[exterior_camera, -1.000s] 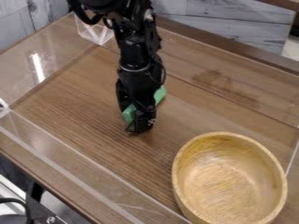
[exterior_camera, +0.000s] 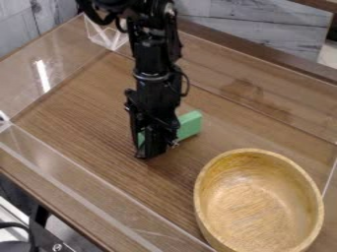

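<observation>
My black gripper hangs at the middle of the wooden table, low over its surface, shut on a light green block. The block shows mostly to the right of the fingers, and the fingers and wrist hide the rest of it. Whether it rests on the table or is slightly raised I cannot tell.
A tan wooden round bowl fills the lower right of the table. A clear plastic container stands at the back left. The table is clear to the left and behind on the right.
The green block has shifted from more upright behind the fingers to lying further right.
</observation>
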